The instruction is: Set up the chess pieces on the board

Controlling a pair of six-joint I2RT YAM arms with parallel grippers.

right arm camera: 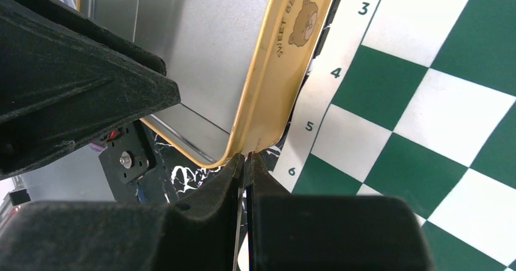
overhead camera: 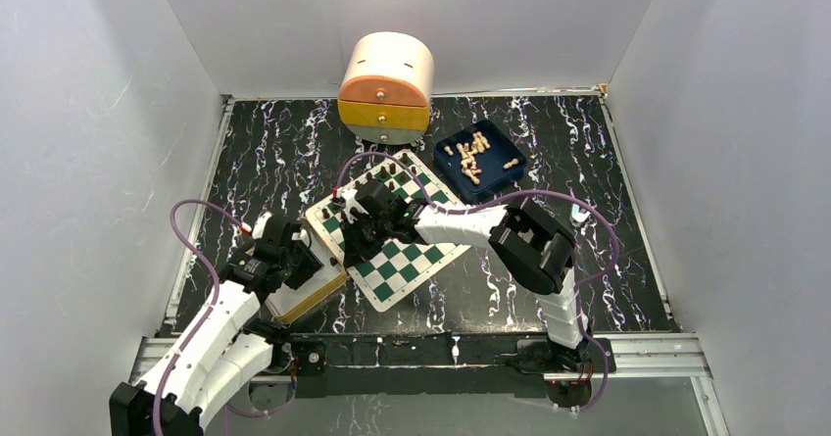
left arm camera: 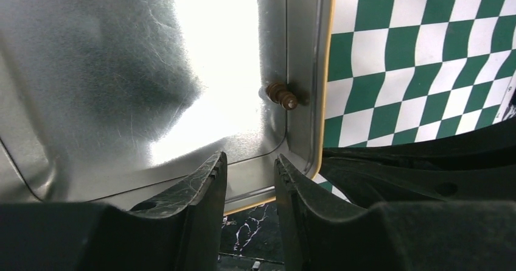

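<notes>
A single brown chess piece (left arm camera: 282, 95) lies on its side in the metal tin (left arm camera: 122, 70), against its inner wall beside the board. My left gripper hangs over the tin, part open, with a narrow gap and nothing between its fingers. My right gripper is shut at the tin's tan rim (right arm camera: 255, 70) next to the chessboard (right arm camera: 450, 131); whether the rim is between its fingertips is hard to tell. Brown pieces stand on the far rows of the board, partly hidden by the right arm in the top view.
A dark blue tray (overhead camera: 503, 147) of light pieces stands back right of the board. A drawer box (overhead camera: 384, 83) is at the back. The marble tabletop (overhead camera: 568, 279) is clear at the front right.
</notes>
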